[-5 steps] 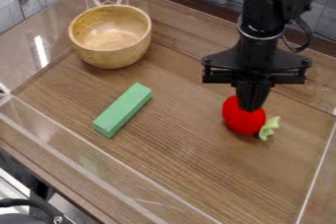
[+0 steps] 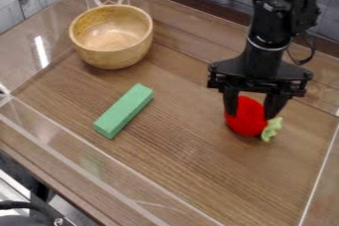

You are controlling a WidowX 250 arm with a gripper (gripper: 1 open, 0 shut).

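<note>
My black gripper [image 2: 257, 83] hangs at the right over a red round object [image 2: 247, 118] with a small light green piece [image 2: 273, 129] at its lower right, perhaps a leaf or stem. The gripper stands open, its fingers to either side above the red object and partly in front of its top. Whether they touch it cannot be told.
A tan bowl [image 2: 110, 42] sits at the upper left. A green block [image 2: 123, 110] lies at the middle left. The wooden table [image 2: 159, 180] is clear across the front and between these things.
The gripper has lowered slightly and moved a little right, covering more around the red object. The red object, bowl and green block look unmoved.
</note>
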